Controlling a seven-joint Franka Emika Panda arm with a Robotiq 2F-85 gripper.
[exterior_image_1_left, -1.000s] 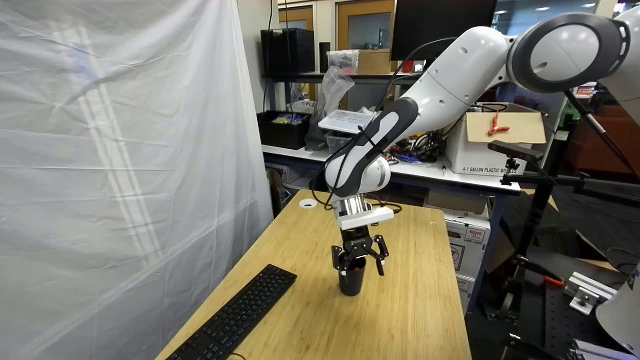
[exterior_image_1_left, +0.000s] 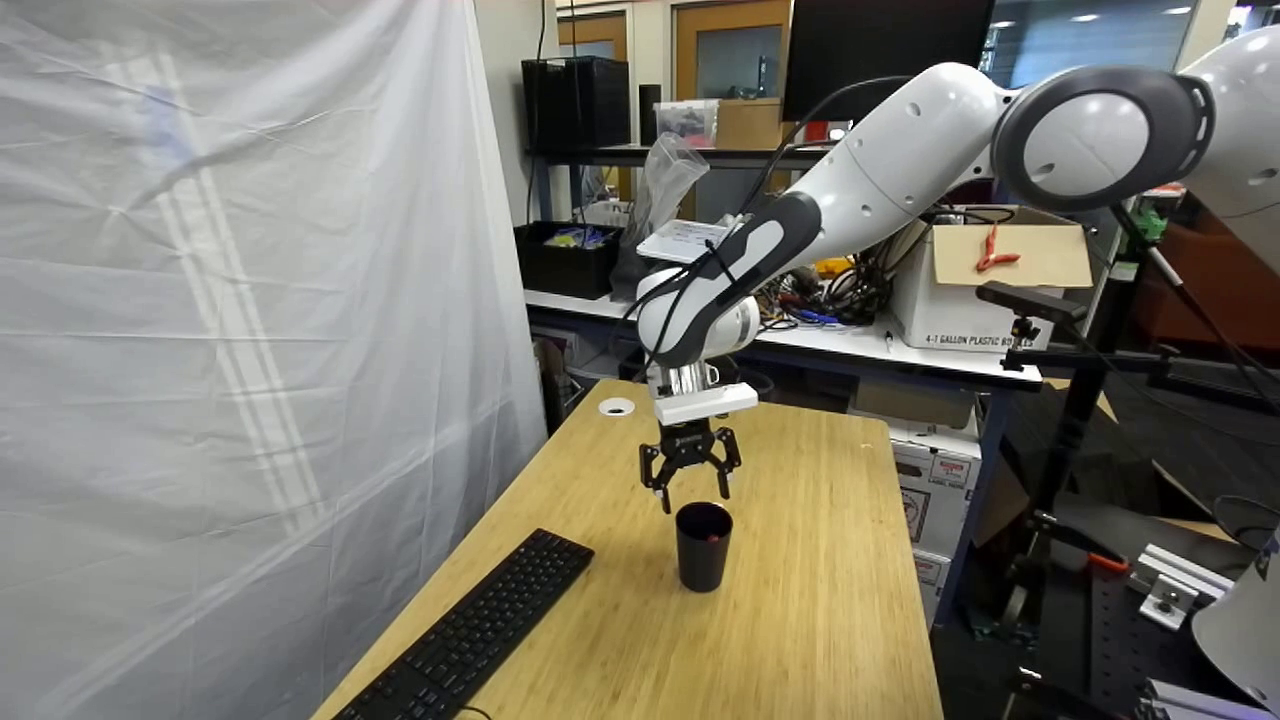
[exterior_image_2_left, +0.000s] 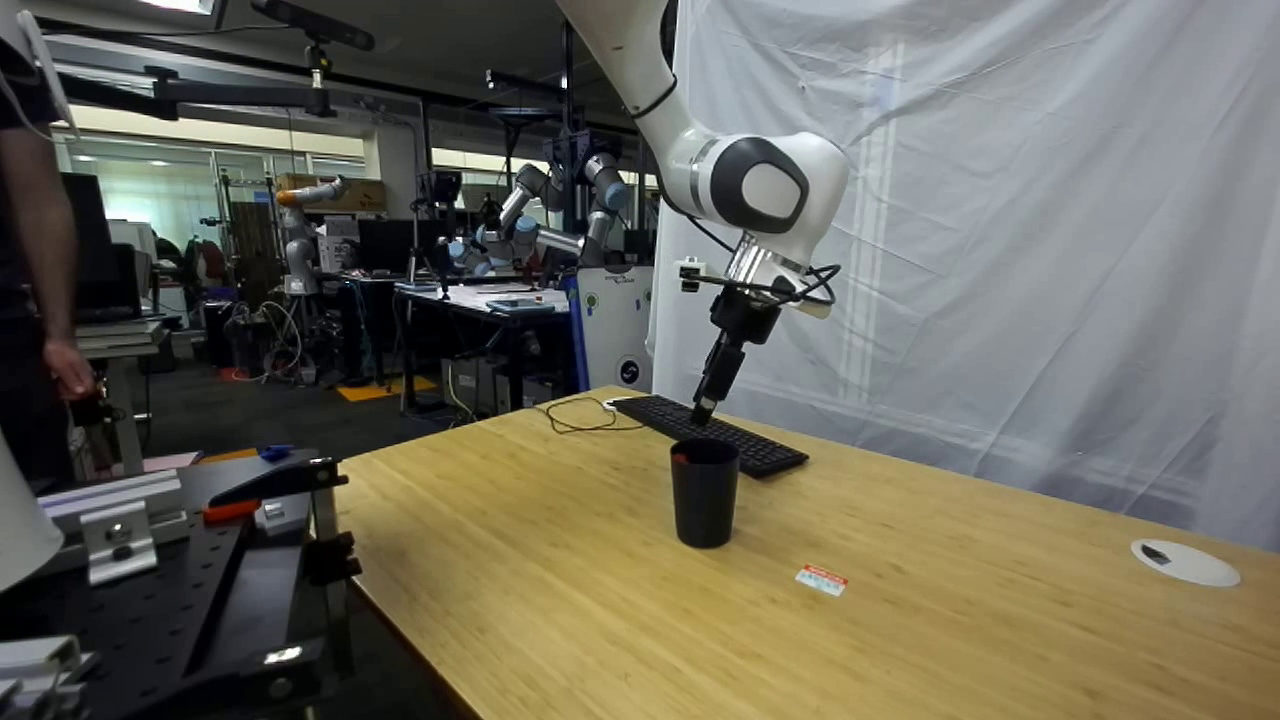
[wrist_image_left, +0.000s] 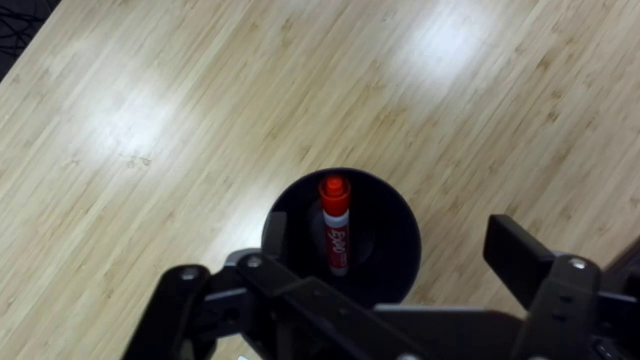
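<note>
A black cup (exterior_image_1_left: 702, 560) stands upright on the wooden table, and it shows near the middle in the second exterior view too. Inside it a red Expo marker (wrist_image_left: 337, 237) leans, cap end up, wholly within the rim as seen from the wrist. My gripper (exterior_image_1_left: 695, 499) is open above the cup, its fingers spread wide with nothing between them. In the wrist view one finger (wrist_image_left: 276, 237) overlaps the cup's left rim, while the other finger (wrist_image_left: 517, 258) hangs over bare table to the right.
A black keyboard (exterior_image_1_left: 474, 630) lies along the table's left edge, by the white curtain (exterior_image_1_left: 276, 300). A small red-and-white label (exterior_image_2_left: 822, 580) and a white disc (exterior_image_2_left: 1185, 562) are on the tabletop. Much of the table around the cup is clear.
My gripper has risen and shifted left in the first exterior view, away from the cup it was overlapping. The cup has stayed in place, and the fingers remain open.
</note>
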